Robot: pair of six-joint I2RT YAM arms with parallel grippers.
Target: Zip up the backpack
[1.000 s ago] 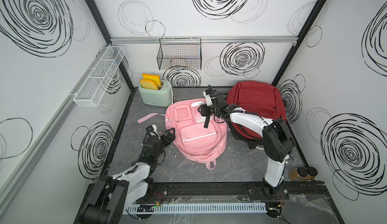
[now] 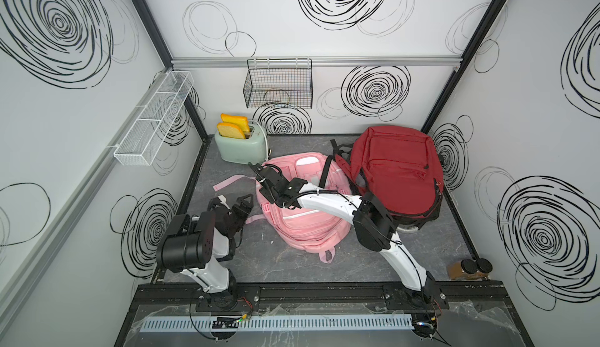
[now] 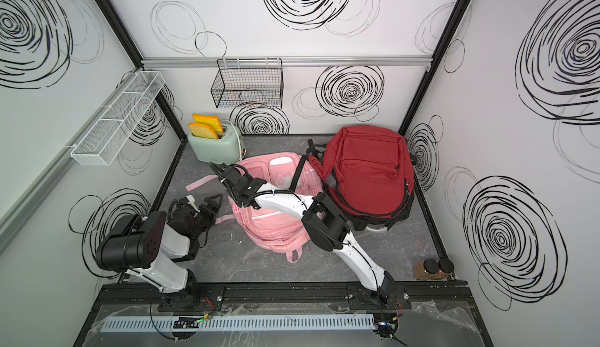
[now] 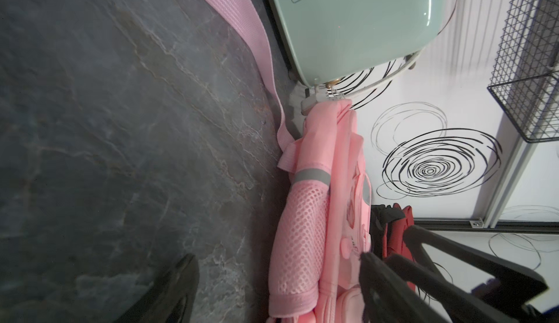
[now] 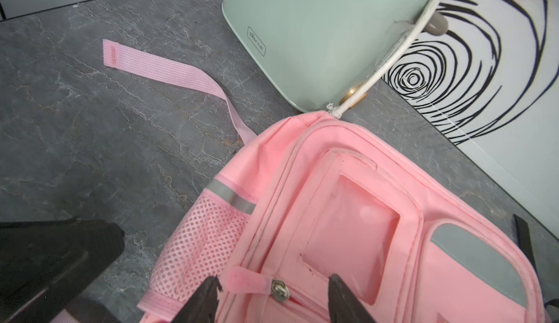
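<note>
The pink backpack (image 2: 315, 228) lies flat in the middle of the grey table. My right gripper hangs open over its upper left part, a pink zipper pull (image 5: 247, 277) between and just beyond the fingertips, not visibly gripped. Mesh pocket and zipper track run along that side. My left gripper is low at the backpack's left side, fingers apart, with the mesh pocket (image 4: 297, 241) ahead of it and nothing seen held.
A mint toaster (image 2: 240, 150) with yellow slices stands behind the backpack. A red backpack (image 2: 397, 172) lies at the right. Wire baskets hang on the back and left walls. Jars (image 2: 462, 270) sit front right. Bare table shows at the left.
My right gripper has moved left from the backpack's upper right to its left part. My left gripper has pulled back leftward, with its arm folded differently.
</note>
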